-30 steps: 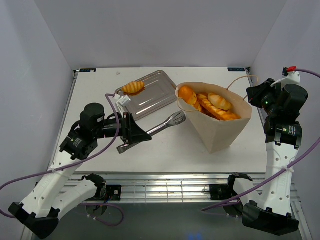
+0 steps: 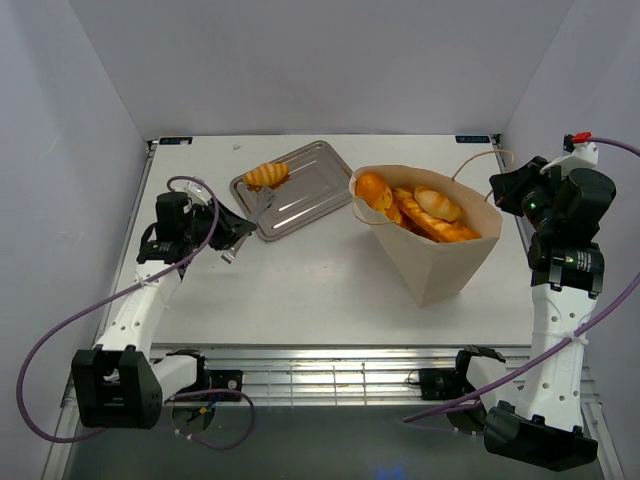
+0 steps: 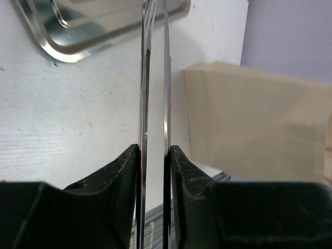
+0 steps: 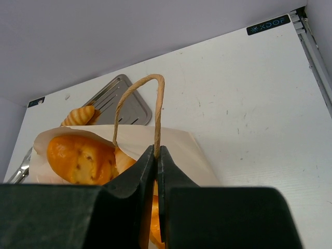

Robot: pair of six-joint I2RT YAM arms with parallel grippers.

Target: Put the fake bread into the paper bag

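One fake bread roll (image 2: 265,174) lies on the left end of the metal tray (image 2: 305,212). My left gripper (image 2: 240,230) is closed around metal tongs (image 2: 263,202); both tong arms (image 3: 146,93) run between its fingers in the left wrist view. The tong head reaches over the tray's lower left edge, short of the roll. The paper bag (image 2: 432,270) stands upright at right with several breads inside, among them a long loaf (image 2: 435,218). At the bag's right side, my right gripper is shut on a twisted paper handle (image 4: 160,91).
White table (image 2: 300,295) lies clear in front of the tray and between tray and bag. The bag's other handle (image 2: 372,218) hangs at its left rim. A metal rail (image 2: 330,375) runs along the front edge.
My left arm has swung back and left with the tongs, whose head moved from near the bag to the tray's left edge. The right arm, bag and roll look unmoved.
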